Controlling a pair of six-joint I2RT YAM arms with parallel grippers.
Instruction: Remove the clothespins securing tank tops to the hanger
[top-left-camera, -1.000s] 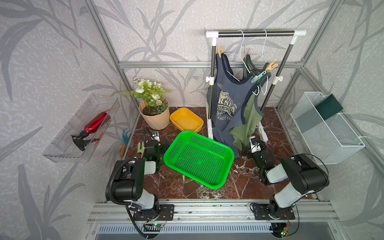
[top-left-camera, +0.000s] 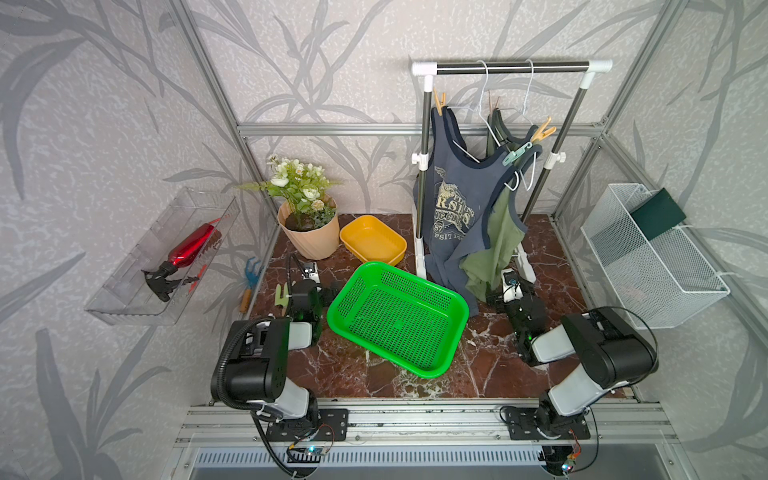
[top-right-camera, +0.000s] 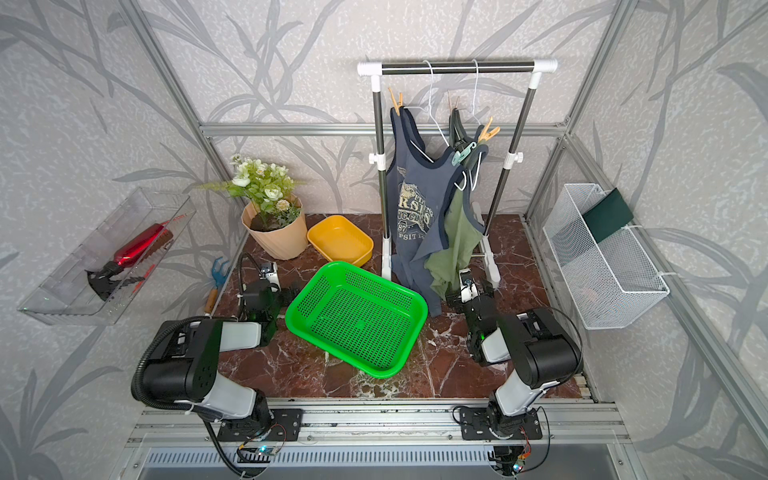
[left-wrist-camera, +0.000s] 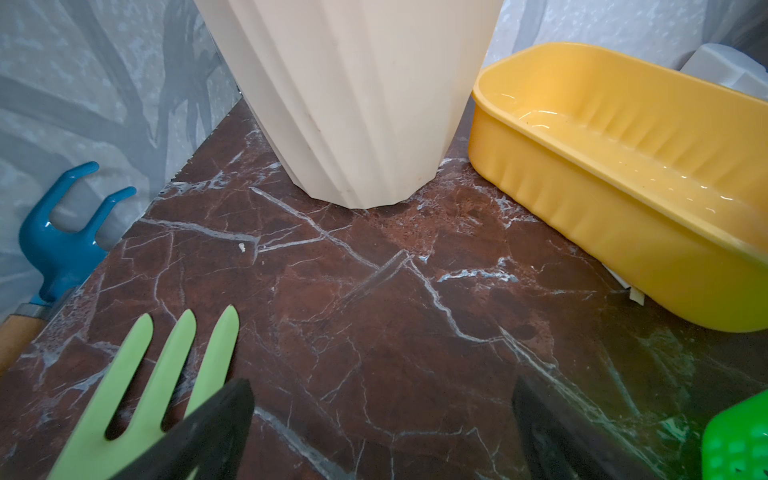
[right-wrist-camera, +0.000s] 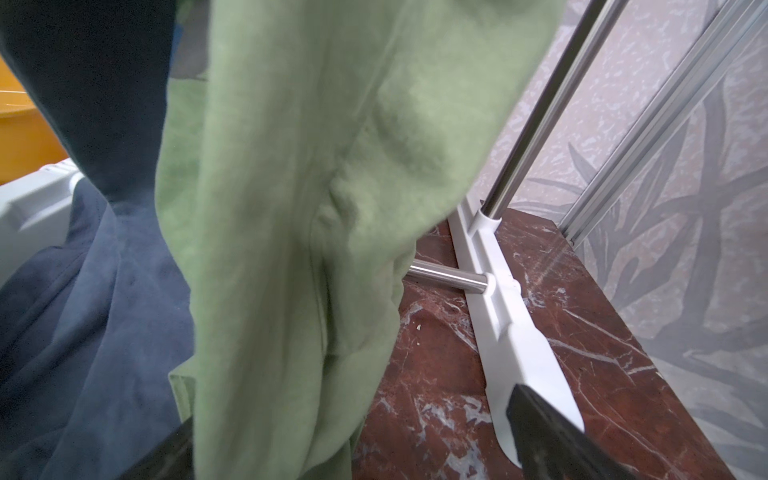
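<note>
A blue-grey tank top (top-left-camera: 456, 192) and a green tank top (top-left-camera: 502, 228) hang from white wire hangers on the rack. An orange clothespin (top-left-camera: 439, 101) grips the blue top's left strap. At its right strap sits a pale green clothespin (top-left-camera: 517, 153), with another orange clothespin (top-left-camera: 543, 130) close behind. A further clothespin (top-right-camera: 453, 104) shows on the green top's far strap. My left gripper stands open and empty above the floor before the flowerpot. Low at the hem of the green fabric (right-wrist-camera: 296, 240), my right gripper is open; the cloth hides its left finger partly.
A green perforated basket (top-left-camera: 340, 308) lies between the arms, with a yellow tray (top-left-camera: 349, 240) and flowerpot (top-left-camera: 312, 240) behind it. The rack's posts (top-left-camera: 552, 176) flank the tops. A wire basket (top-left-camera: 664, 280) hangs on the right wall. A green fork (left-wrist-camera: 148, 408) lies by my left gripper.
My right gripper has shifted very slightly toward the rack. The left arm, the tops and the clothespins look unchanged.
</note>
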